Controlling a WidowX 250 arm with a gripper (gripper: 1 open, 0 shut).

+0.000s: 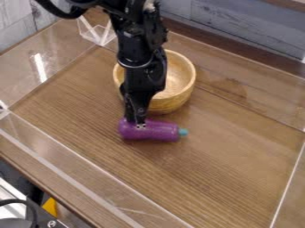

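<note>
My gripper [135, 118] reaches down from the top on the dark arm, in front of a wooden bowl [180, 80], its tips just above the left part of a purple tube [152, 131] with a teal cap. The tube lies on the wooden surface in front of the bowl, cap to the right. The fingers look shut, with nothing visible between them.
Bare wood [226, 169] spreads to the right and front. A raised wooden edge runs along the back. A clear plastic piece sits at the upper left, and a black cable with a small yellow item lies at the lower left.
</note>
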